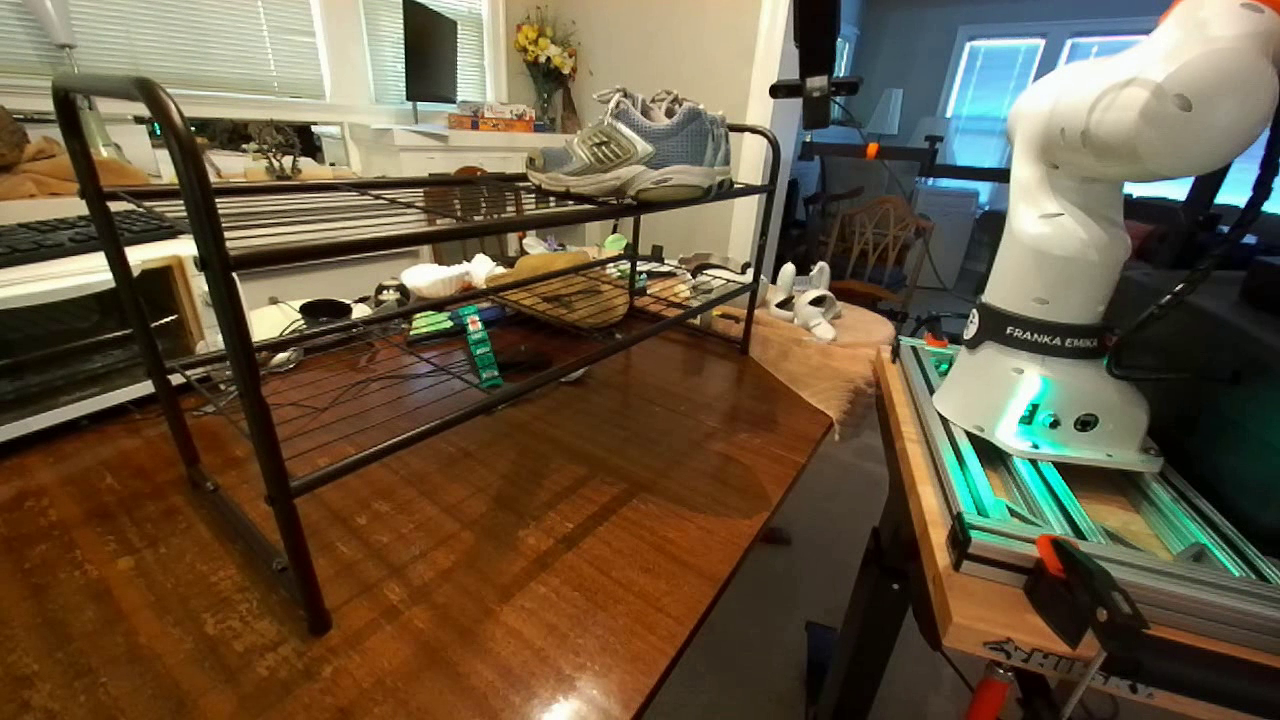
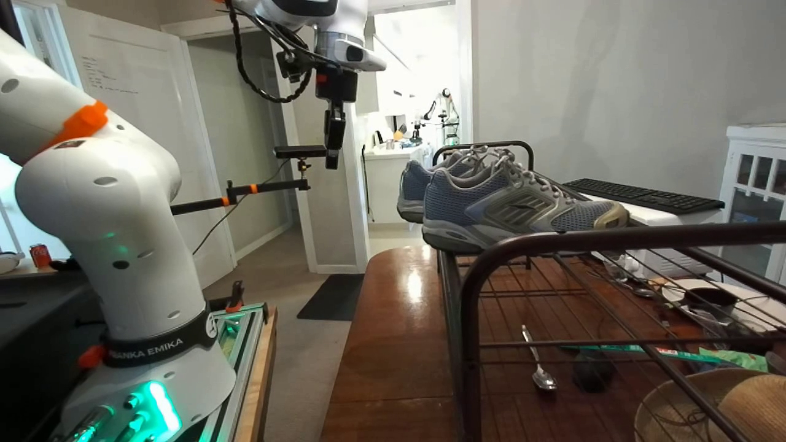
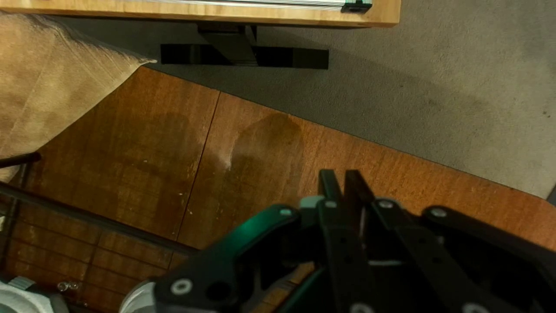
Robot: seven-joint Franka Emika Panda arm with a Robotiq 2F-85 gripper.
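Note:
My gripper (image 2: 335, 158) hangs high beside the rack, pointing down, apart from everything. In the wrist view its two black fingers stand close together, tips nearly meeting at the gripper; I see nothing held between them. A pair of grey-blue sneakers (image 1: 654, 144) rests on the top tier of the dark metal shoe rack (image 1: 480, 222), at one end. Exterior view 2 shows the same sneakers (image 2: 508, 202) side by side, toes away from my arm.
The wooden table (image 1: 576, 516) has bare room in front of the rack. Under it lie a spoon (image 2: 539, 372), a green strip (image 1: 477, 346) and other clutter. White VR controllers (image 1: 806, 300) sit beyond the rack. A keyboard (image 2: 641, 193) lies behind it.

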